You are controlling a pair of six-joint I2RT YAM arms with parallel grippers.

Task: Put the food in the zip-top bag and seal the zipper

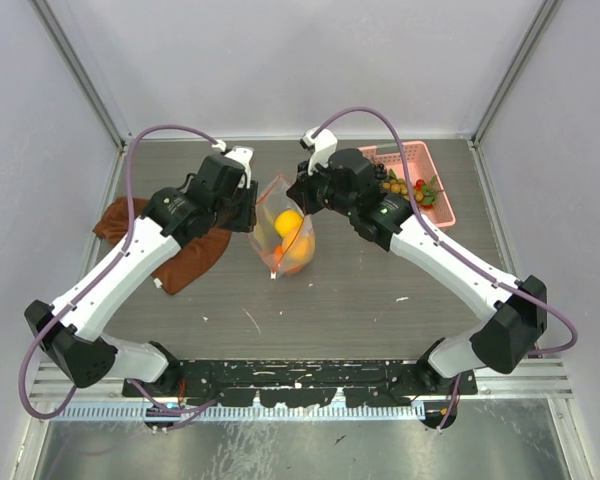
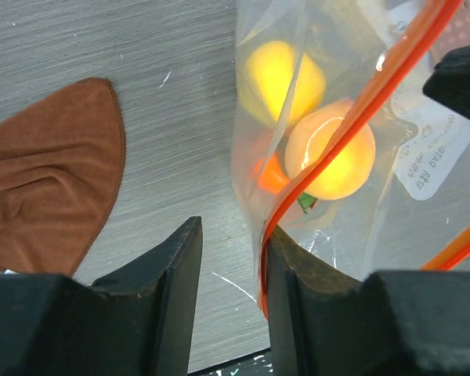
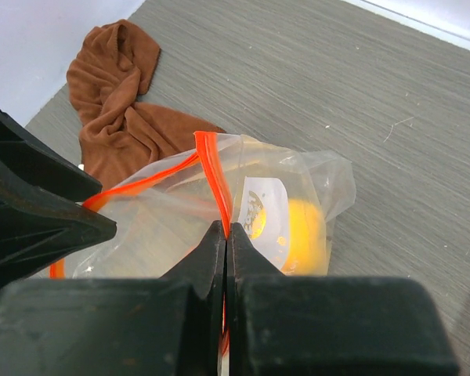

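Observation:
A clear zip bag (image 1: pixel 280 240) with an orange zipper holds yellow and orange round produce (image 2: pixel 329 153) and a smaller orange item (image 2: pixel 272 174), standing between my grippers. My left gripper is open at the bag's near edge, the orange zipper strip lying against its right finger in the left wrist view. My right gripper is shut on the orange zipper edge of the bag, at its upper right in the top view.
A brown cloth (image 1: pixel 185 260) lies on the left. A pink basket (image 1: pixel 442 210) with grapes and other produce sits at the back right. The table front is clear.

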